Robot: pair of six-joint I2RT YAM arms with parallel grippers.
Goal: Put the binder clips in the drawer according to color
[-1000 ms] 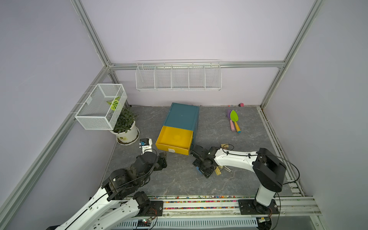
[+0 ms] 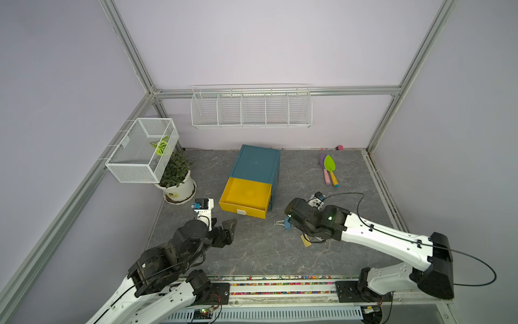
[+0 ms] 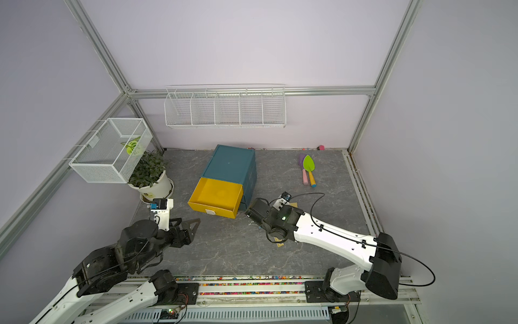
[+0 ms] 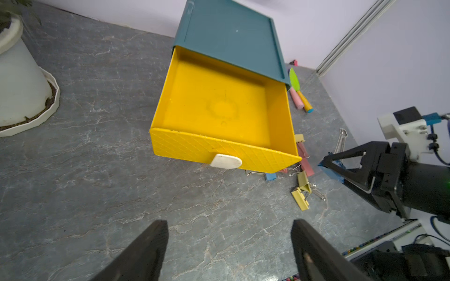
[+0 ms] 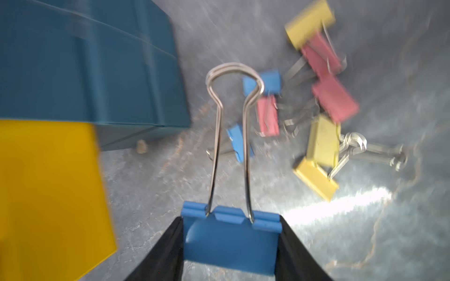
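Raised off the table, a blue binder clip (image 5: pixel 230 243) is pinched by its body in my right gripper, its wire handle pointing away from the fingers. In the left wrist view that same right gripper hangs right of the yellow drawer (image 4: pixel 220 103), which is pulled out of the teal cabinet (image 4: pixel 229 28) and empty. On the table lie another blue clip (image 5: pixel 240 142), a farther blue clip (image 5: pixel 262 83), several red clips (image 5: pixel 335 98) and several yellow clips (image 5: pixel 323 140). My left gripper stands open and empty in front of the drawer.
A potted plant (image 2: pixel 178 183) and a white wire basket (image 2: pixel 143 151) are at the left. Two small trowels (image 2: pixel 329 167) lie at the back right. The tabletop (image 4: pixel 187 206) in front of the drawer is clear.
My right gripper has shut on the blue clip and lifted it well up from the table. Its arm has swung back and right.
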